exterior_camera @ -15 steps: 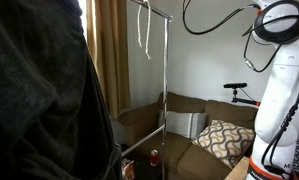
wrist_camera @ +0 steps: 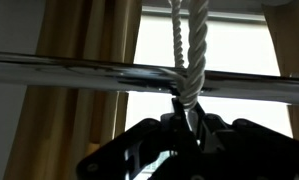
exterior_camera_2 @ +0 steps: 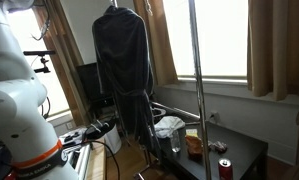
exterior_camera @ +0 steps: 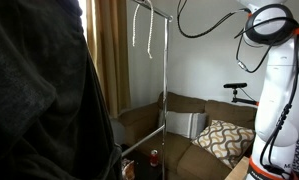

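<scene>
In the wrist view a white twisted rope [wrist_camera: 196, 45] hangs in front of a shiny metal bar [wrist_camera: 79, 70], with a second strand behind it. At the bottom my black gripper is shut on the rope, just under the bar. The exact grip is partly hidden by the dark fingers. In exterior view 1 the rope [exterior_camera: 151, 32] dangles from the rack's top bar as two strands, the left one thinner. The gripper itself lies outside both exterior views.
The rack's upright pole [exterior_camera: 165, 85] stands mid-room. A dark garment [exterior_camera_2: 122, 60] hangs at the rack's left. Behind are a brown sofa [exterior_camera: 189, 160] with cushions, and a dark table [exterior_camera_2: 234, 145] bearing a red can [exterior_camera_2: 225, 168].
The rope's left strand now hangs apart from the right one in exterior view 1, where earlier the strands ran closer together. The arm's upper links have shifted slightly.
</scene>
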